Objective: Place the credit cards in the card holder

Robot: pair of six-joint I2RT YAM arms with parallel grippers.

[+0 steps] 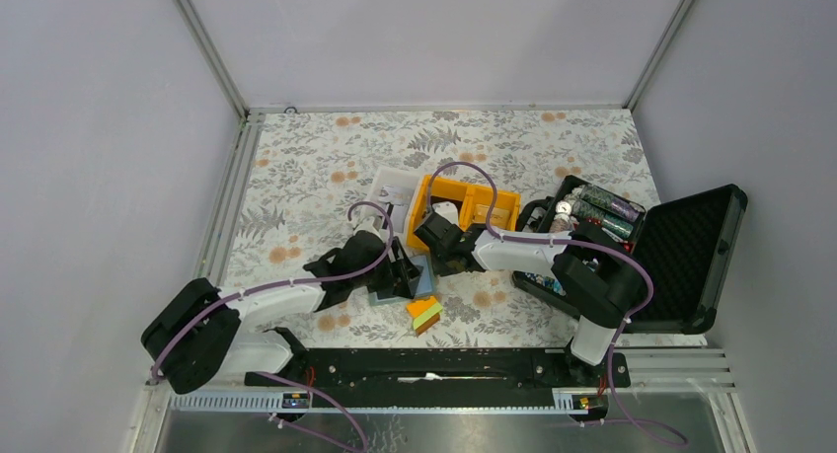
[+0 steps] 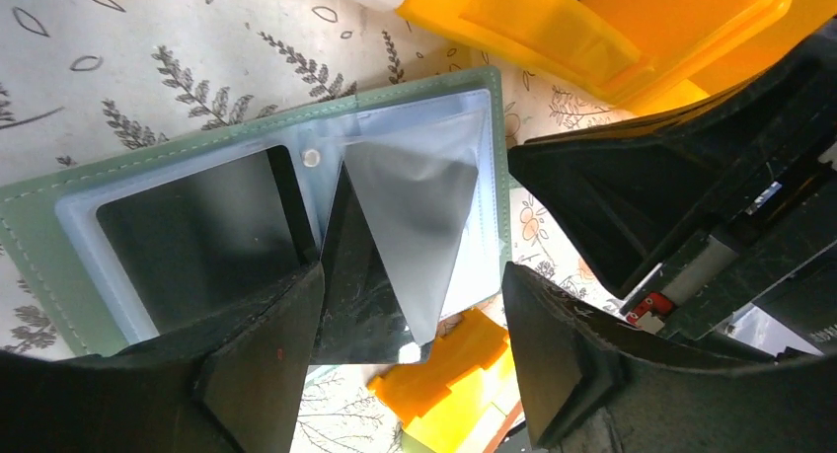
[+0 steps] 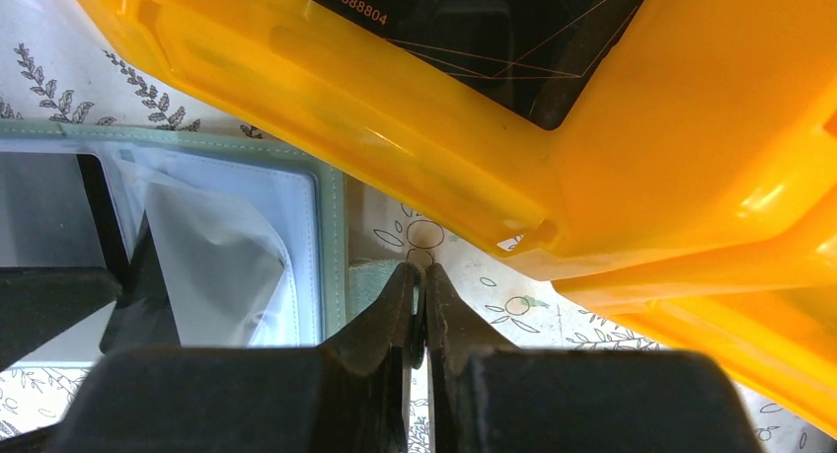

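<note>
The pale green card holder (image 2: 158,147) lies open on the table. Its left side holds a dark card (image 2: 188,231); on the right a black card (image 2: 350,295) lies under a translucent flap (image 2: 415,206). My left gripper is over the holder, fingers apart on either side of the black card. My right gripper is shut on the holder's green edge strip (image 3: 370,280), at its right side. Another dark card (image 3: 474,29) lies in the yellow tray (image 3: 642,177).
A white container (image 1: 387,185) stands behind the holder. Yellow-orange plastic pieces (image 1: 422,315) lie in front. An open black case (image 1: 691,256) with tubes fills the right of the table.
</note>
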